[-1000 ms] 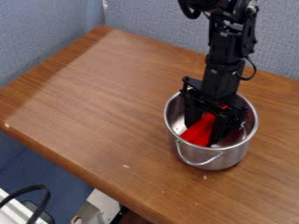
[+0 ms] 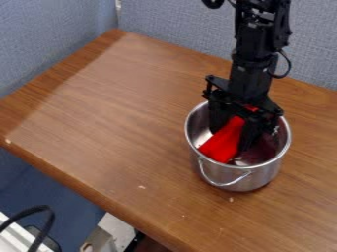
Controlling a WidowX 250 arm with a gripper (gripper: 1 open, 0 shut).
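A silver metal pot (image 2: 237, 173) with a thin wire handle stands on the wooden table at the right. A red object (image 2: 222, 142) lies tilted inside it. My black gripper (image 2: 239, 120) reaches down from the top into the pot's mouth, over the red object. Its fingertips are dark against the pot's inside, and what lies between them is hard to make out.
The wooden tabletop (image 2: 105, 98) is clear to the left and around the pot. A grey padded wall runs behind it. Dark cables and hardware sit off the table's edge at the lower left.
The arm and gripper have shifted slightly left and up within the pot's mouth. The pot stands in about the same place.
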